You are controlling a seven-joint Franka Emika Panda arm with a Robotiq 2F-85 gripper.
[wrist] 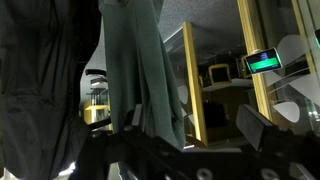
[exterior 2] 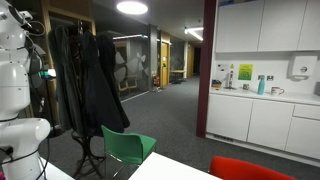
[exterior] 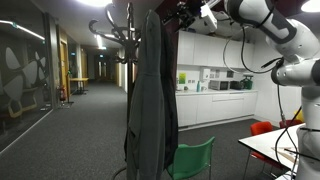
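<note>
Dark coats (exterior: 149, 100) hang on a coat stand (exterior: 129, 38) in exterior view 1. Exterior view 2 shows the same long coats (exterior 2: 104, 88) over the stand's base. High up, beside the coats' tops and to their right, is my gripper (exterior: 182, 18), too small there to read. The wrist view has the gripper open at the bottom, its fingers (wrist: 134, 118) wide apart. A grey-green garment (wrist: 142, 70) hangs beyond, behind the left finger and part of the gap. Further left is a black garment (wrist: 45, 90). No cloth appears gripped.
A green chair (exterior 2: 130, 147) stands near the coats, close to a white table (exterior 2: 170, 169) and a red chair (exterior 2: 245, 168). White kitchen cabinets (exterior: 215, 107) line the back. Open carpet (exterior: 85, 125) runs along the corridor.
</note>
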